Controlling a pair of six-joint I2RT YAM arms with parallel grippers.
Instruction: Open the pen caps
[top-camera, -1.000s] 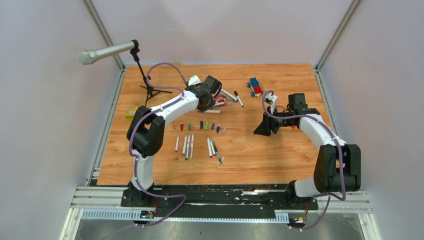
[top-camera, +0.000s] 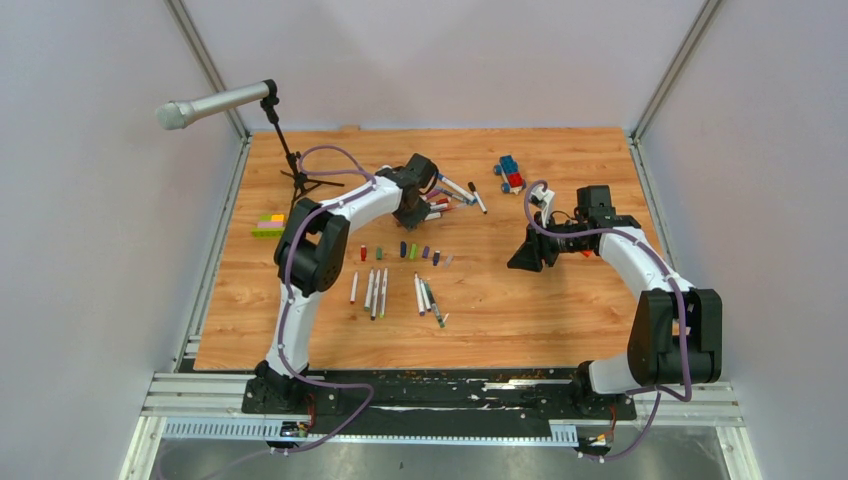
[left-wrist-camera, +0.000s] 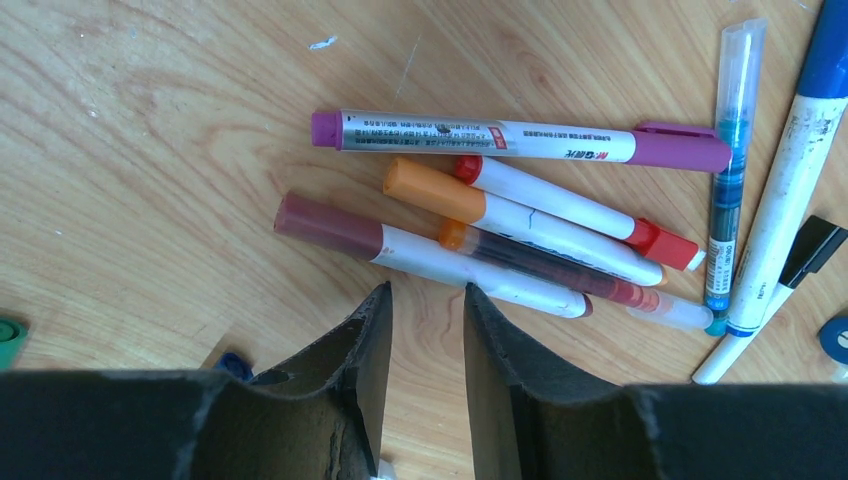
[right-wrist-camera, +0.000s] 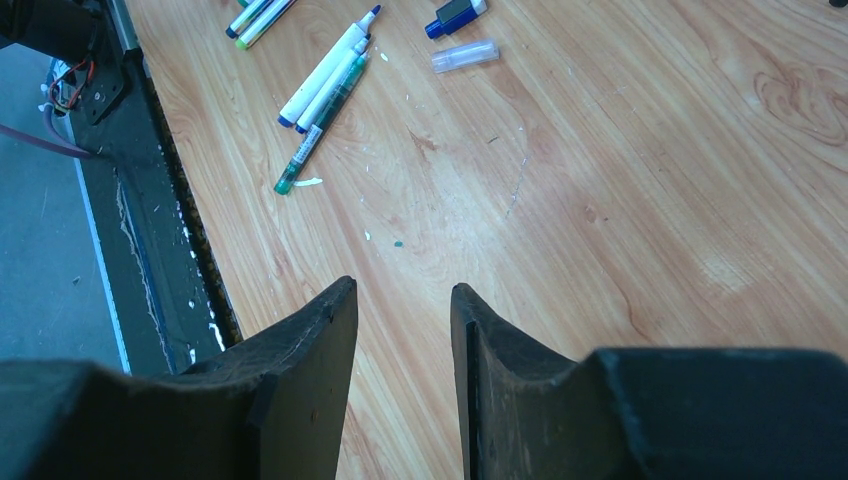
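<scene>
My left gripper is open over the pile of capped pens, its fingers apart and empty. Just beyond its fingertips lies a white pen with a brown cap (left-wrist-camera: 330, 227). Close behind it are an orange-capped pen (left-wrist-camera: 435, 190), a dark brown pen (left-wrist-camera: 550, 268), a red-capped pen (left-wrist-camera: 550, 195) and a purple pen (left-wrist-camera: 480, 135). In the top view, the left arm hides part of this pile. At the right, my right gripper has its fingers parted above bare wood, with nothing between them.
Pens without caps, such as a green one (right-wrist-camera: 322, 122), lie in rows near the front. Several loose caps (top-camera: 413, 252) form a line behind them. A blue-red toy (top-camera: 510, 175) stands at the back and a microphone stand (top-camera: 292, 160) at the left. The table's right-centre is clear.
The left arm's elbow has swung rightward, and its gripper has shifted slightly left and forward. A white pen beside that gripper looks slightly moved. The right arm stays in place.
</scene>
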